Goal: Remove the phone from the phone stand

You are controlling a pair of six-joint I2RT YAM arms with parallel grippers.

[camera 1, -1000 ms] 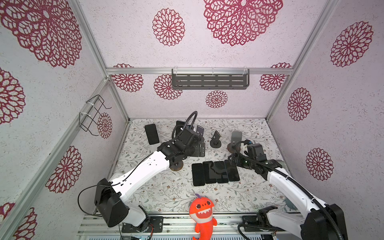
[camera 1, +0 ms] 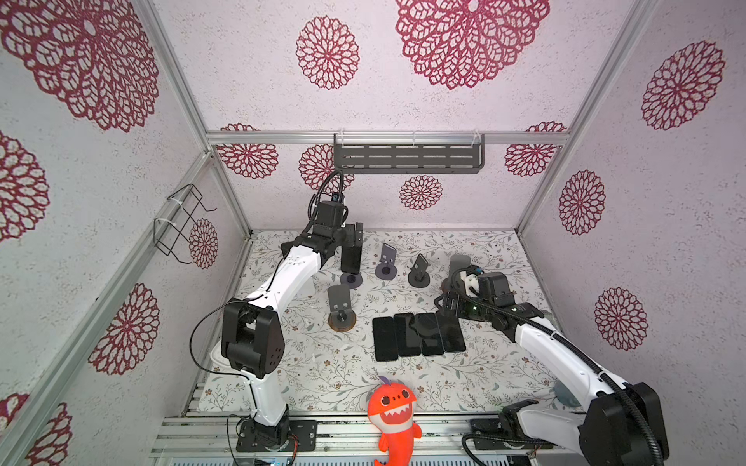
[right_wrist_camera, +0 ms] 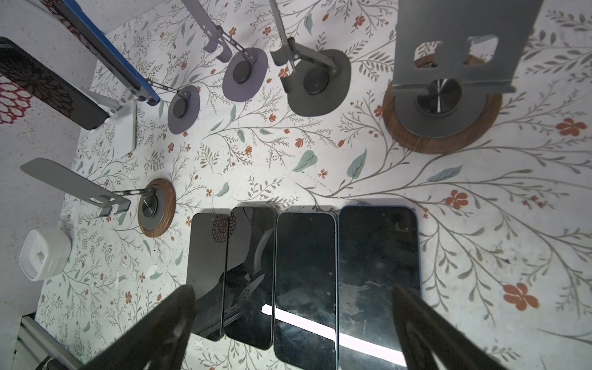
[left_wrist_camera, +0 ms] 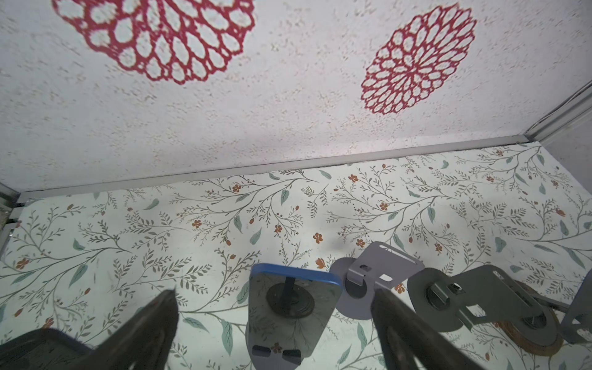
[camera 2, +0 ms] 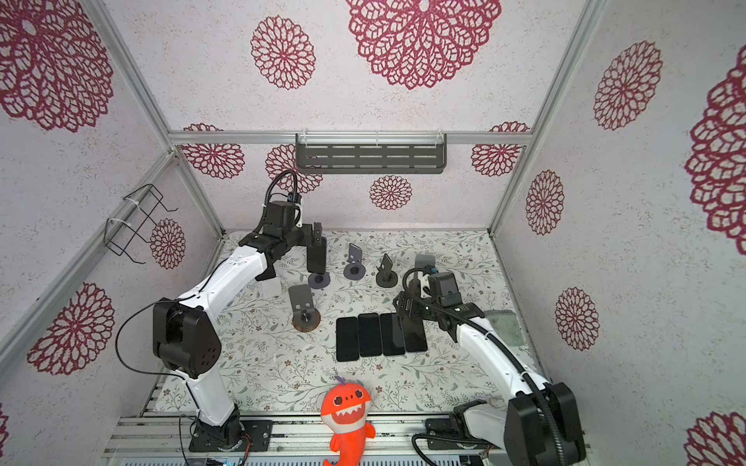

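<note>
A dark phone (camera 1: 352,259) with a blue edge (left_wrist_camera: 296,273) leans upright on a grey-purple round-based stand (camera 1: 351,281) at the back left. My left gripper (camera 1: 352,232) is open near that phone's upper end; in the left wrist view the phone shows between its blurred fingers, and I see no grip on it. A second phone (right_wrist_camera: 49,83) stands on a white stand (camera 2: 269,286) at the far left, partly hidden by my left arm in the top views. My right gripper is open above the flat phones, holding nothing.
Several phones (camera 1: 386,339) lie flat side by side mid-table. Empty stands include a wood-based one (camera 1: 341,319) in front, a purple one (camera 1: 386,268), a dark one (camera 1: 419,275) and another wood-based one (right_wrist_camera: 437,117). The front table area is otherwise clear.
My left gripper has moved from mid-table back and up to the upper end of the blue-edged phone, its arm now covering the far-left phone. The right arm has shifted only slightly.
</note>
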